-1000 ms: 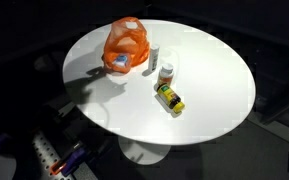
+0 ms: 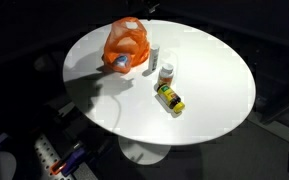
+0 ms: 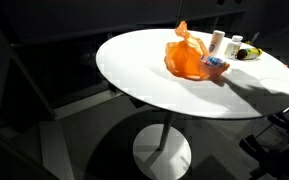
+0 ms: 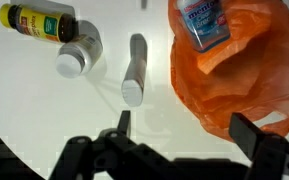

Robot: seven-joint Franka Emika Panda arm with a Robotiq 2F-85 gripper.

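Observation:
A crumpled orange bag (image 4: 246, 70) lies on the white table, with a blue-labelled bottle (image 4: 204, 20) resting against it or partly in it. Beside the bag is a slim white tube (image 4: 134, 75), which looks upright in exterior view 1. A white-capped bottle (image 4: 76, 55) and a dark bottle with a yellow label (image 4: 42, 22) are farther left in the wrist view; the yellow-labelled one lies on its side. My gripper is open, its fingers wide apart and nothing held between them. The tube and bag appear beyond the fingertips.
The round white table (image 2: 219, 85) has free room on its right side in exterior view 1. The table stands on a single central pedestal with a round base. Dark equipment stands around it at the lower left.
A shadow on the table's left side has shifted and darkened, and a dark part shows at the top edge of exterior view 1. The objects stay where they were.

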